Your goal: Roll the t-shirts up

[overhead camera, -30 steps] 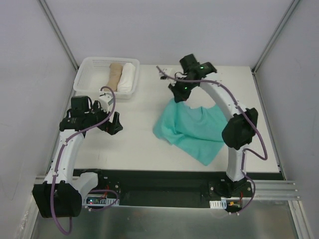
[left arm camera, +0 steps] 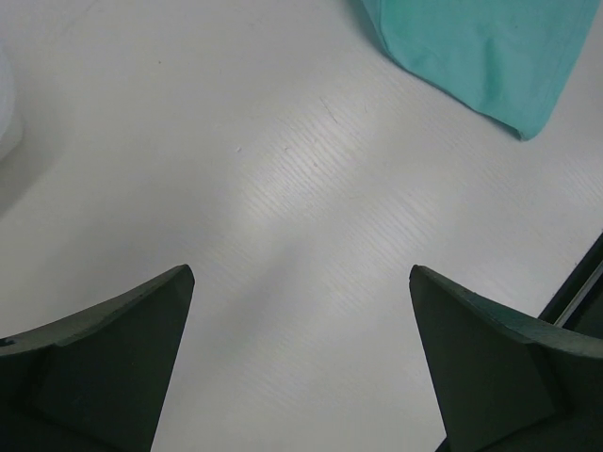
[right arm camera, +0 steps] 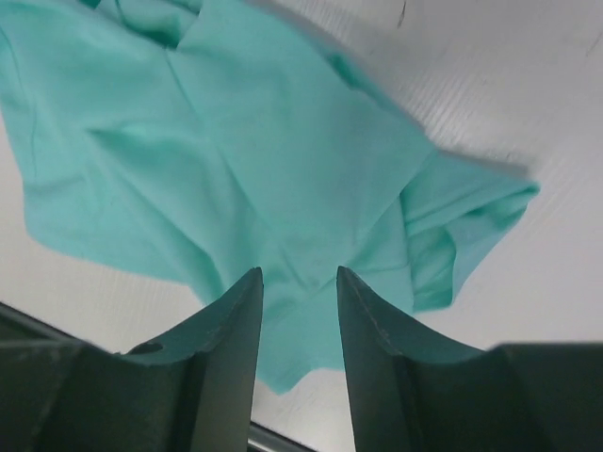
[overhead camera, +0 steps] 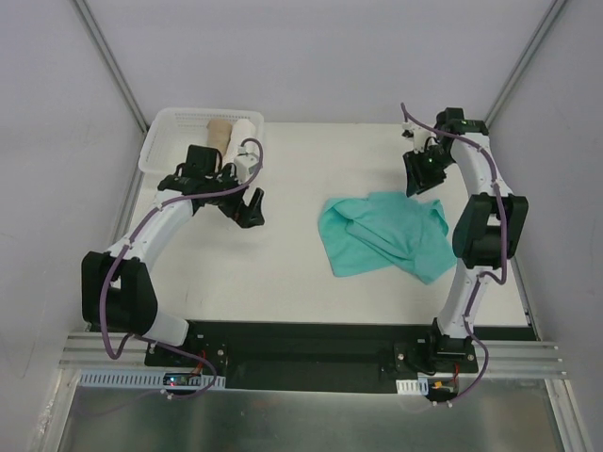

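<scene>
A turquoise t-shirt (overhead camera: 391, 231) lies spread in loose folds on the right half of the table. In the right wrist view the same shirt (right arm camera: 292, 160) fills most of the picture, creased, with an edge folded over at the right. My right gripper (overhead camera: 415, 191) hovers over the shirt's far edge, its fingers parted slightly and no cloth between the fingers. On the left, my left gripper (overhead camera: 252, 209) is wide open above bare table, well short of the shirt. Only a corner of the turquoise cloth (left arm camera: 490, 56) reaches the left wrist view.
A white basket (overhead camera: 160, 141) at the back left holds a brown roll (overhead camera: 219, 135) and a white roll (overhead camera: 241, 137). Bare table (overhead camera: 254, 273) stretches in front of the left arm and left of the shirt. Its dark front edge (overhead camera: 301, 353) runs below.
The right gripper was lifting the shirt near the middle; it has let go and moved right. The shirt now lies flatter and further right. The left gripper has shifted right and slightly back.
</scene>
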